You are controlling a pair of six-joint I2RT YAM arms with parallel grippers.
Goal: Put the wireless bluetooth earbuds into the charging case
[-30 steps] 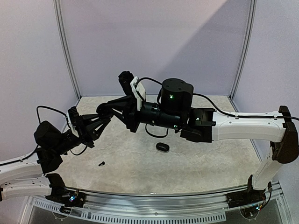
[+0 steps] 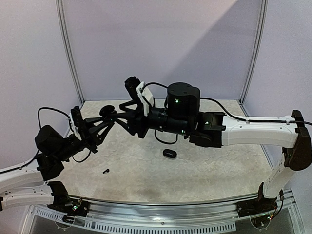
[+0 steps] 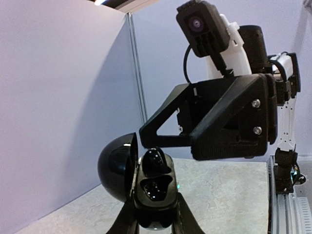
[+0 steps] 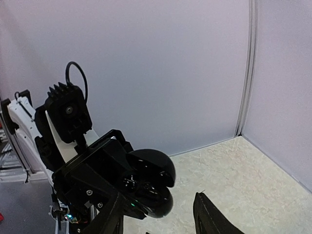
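My left gripper (image 2: 108,124) is shut on the black charging case (image 3: 116,168), holding it up above the table with its lid swung open. In the left wrist view, a glossy black earbud (image 3: 155,161) sits in the upper slot of the case. The lower slot shows an empty hollow. My right gripper is open, its fingers spread with nothing between them, close beside the case. A second small black earbud (image 2: 106,171) lies on the table, front left in the top view.
A closed black oval object (image 2: 169,153) rests on the light table (image 2: 146,180) right of centre. Most of the table surface is bare. Pale walls enclose the back and sides, and a metal rail (image 2: 161,214) runs along the front.
The right gripper's fingers have gone from shut to open. That gripper has shifted slightly away from the case. The left arm still holds the case.
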